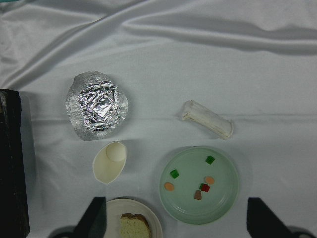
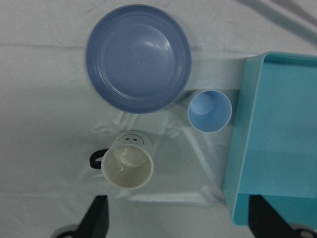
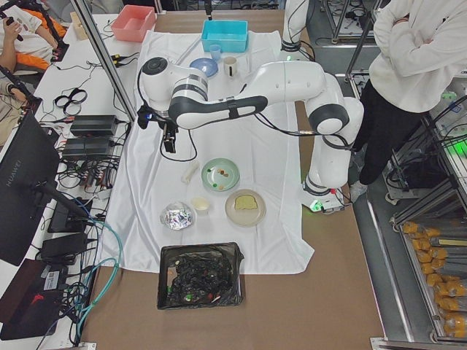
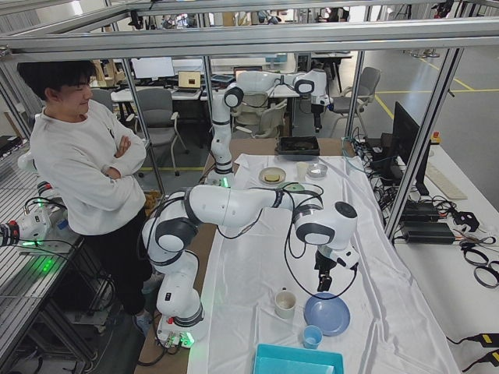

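My left gripper is open above a green plate [image 1: 198,181] with several small coloured bits, a white wrapped roll [image 1: 207,119], crumpled foil [image 1: 96,105], a white cup [image 1: 104,167] and a beige plate [image 1: 114,220] with bread [image 1: 133,228]. My right gripper is open above a smiley mug [image 2: 126,168], beside a blue plate [image 2: 138,59] and a blue cup [image 2: 208,111]. Nothing shows between either gripper's fingers.
A turquoise bin [image 2: 277,129] lies at one end of the cloth, a black lined bin [image 3: 201,273] at the other. A person stands beside the table. The cloth's middle is clear.
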